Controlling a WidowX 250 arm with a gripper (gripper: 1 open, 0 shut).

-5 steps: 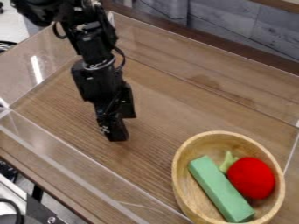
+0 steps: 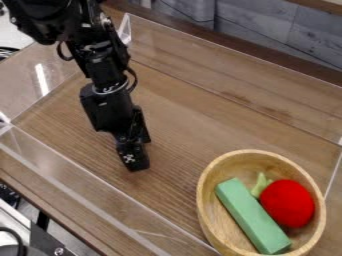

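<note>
The black gripper (image 2: 131, 150) reaches down from the upper left to just over the wooden table (image 2: 201, 100), left of the bowl. It is open; its dark fingers blend together, and whether anything lies between or under them is hard to make out. A light wooden bowl (image 2: 213, 192) at the lower right holds a green bar (image 2: 250, 215) and a red round vegetable (image 2: 286, 203) with a pale green stem.
The middle and back right of the table are clear. A grey plank wall (image 2: 254, 35) runs along the back. The table's front left edge borders a dark area with cables at the lower left.
The arm and gripper have shifted slightly left over the last second. The bowl and what it holds have not moved.
</note>
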